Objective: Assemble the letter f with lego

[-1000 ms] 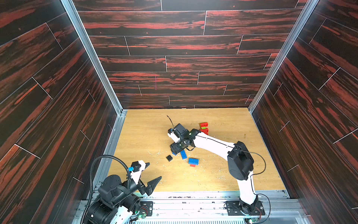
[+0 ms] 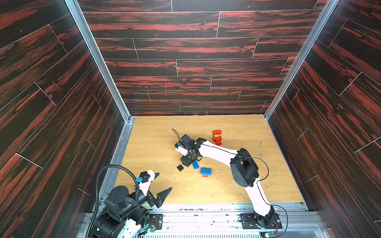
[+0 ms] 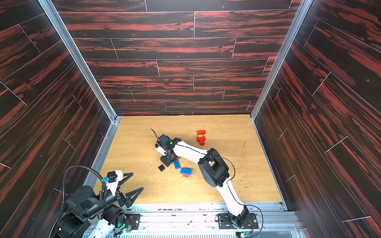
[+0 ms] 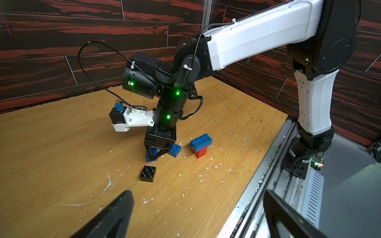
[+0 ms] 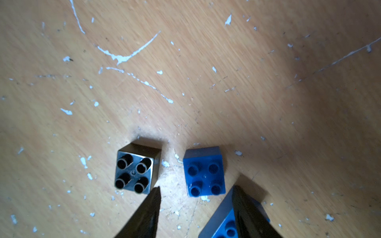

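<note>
In the right wrist view a small blue brick (image 5: 204,172) stands studs up, ahead of and between the fingertips of my right gripper, which is part open and holds nothing. The left wrist view shows the small blue brick (image 4: 151,154) partly hidden by that gripper. A longer blue brick (image 5: 222,222) lies close by, partly behind the right finger. On the other side sits a black brick (image 5: 137,171). A blue brick (image 2: 205,171) rests on a red one (image 2: 205,176). My left gripper (image 2: 164,182) is wide open and empty at the front left.
Farther back on the table is a red piece (image 2: 217,139) with a bit of green in it. The table (image 2: 150,134) is bare at the back left and along the right side. Bricks cluster tightly around the right gripper.
My right arm has swung left and toward the front, bringing its gripper down over the small blue brick, which showed beside it earlier. The left arm and the other bricks stay put.
</note>
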